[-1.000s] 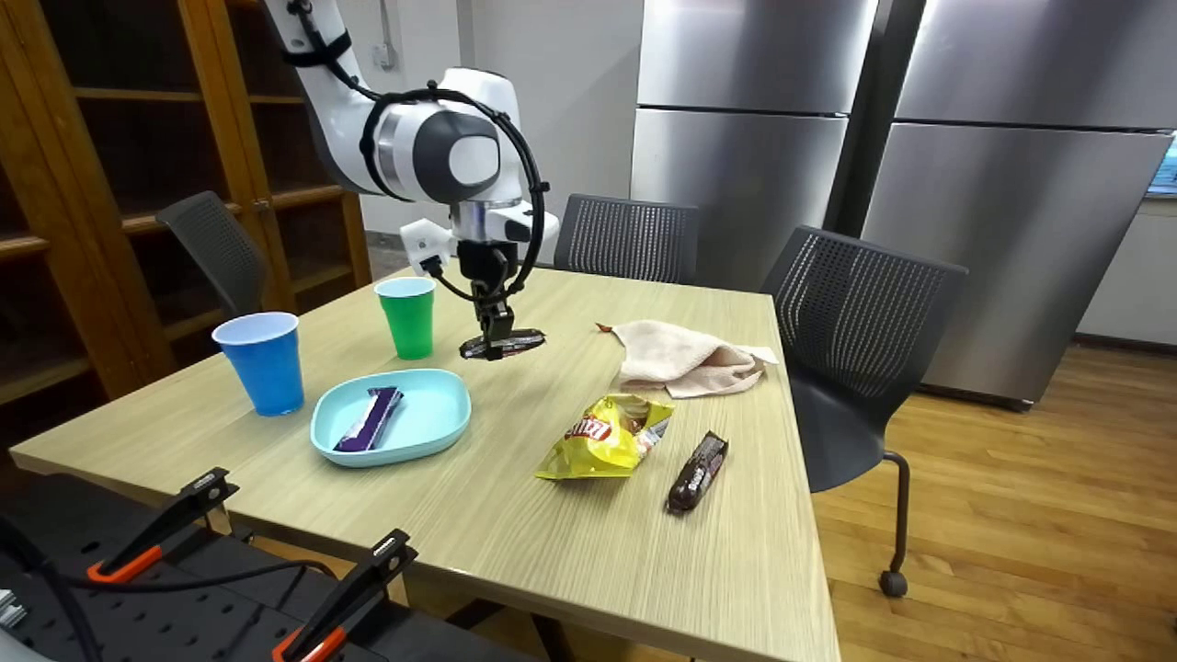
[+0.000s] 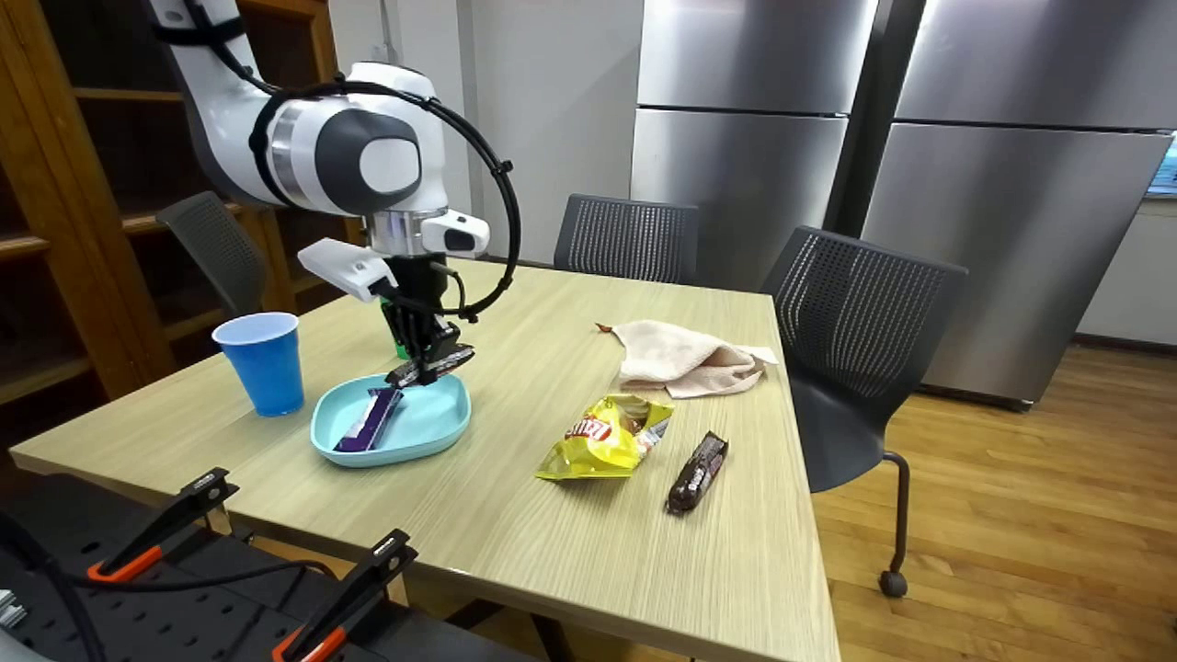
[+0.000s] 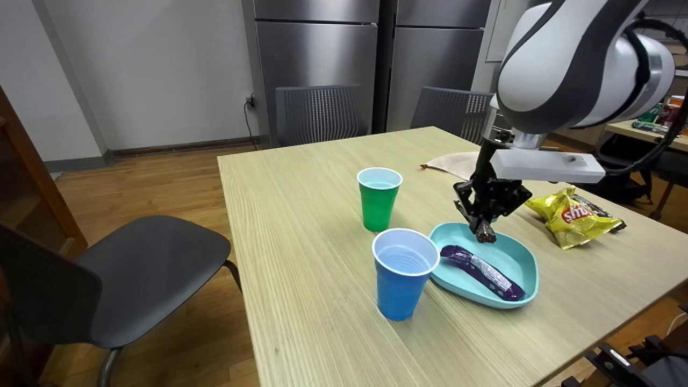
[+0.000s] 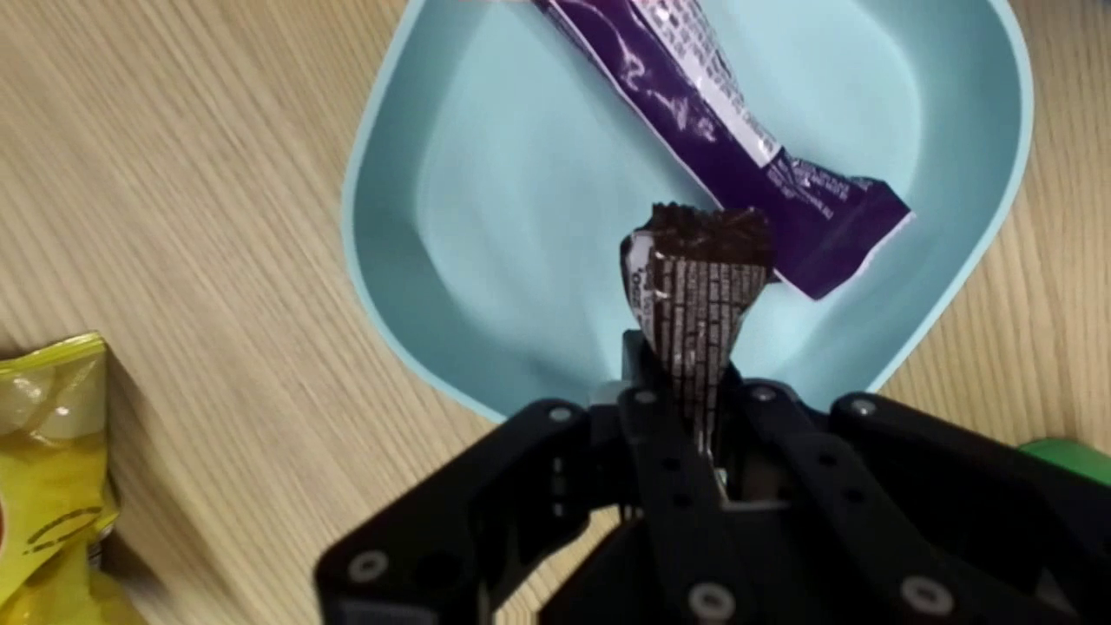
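My gripper is shut on a dark brown wrapped bar (image 4: 703, 286), whose crimped end sticks out past the fingers in the wrist view. In exterior view 1 the held bar (image 2: 447, 362) hangs above the far part of the light blue tray (image 2: 436, 428), clear of its floor. A purple wrapped bar (image 3: 484, 272) lies in that tray. From the wrist, the held bar's tip overlaps the purple bar (image 4: 719, 135) in sight; the gap between them cannot be judged there.
A blue cup (image 3: 405, 277) stands beside the tray, and a green cup (image 3: 378, 200) farther back. To the other side lie a yellow chip bag (image 2: 604, 439), another dark bar (image 2: 697, 473) and a cloth (image 2: 690, 359). Bare tabletop separates the bag from the tray.
The arm has come left and nearer in exterior view 1, carrying the dark bar from open table to above the tray. The green cup is now mostly hidden behind the gripper.
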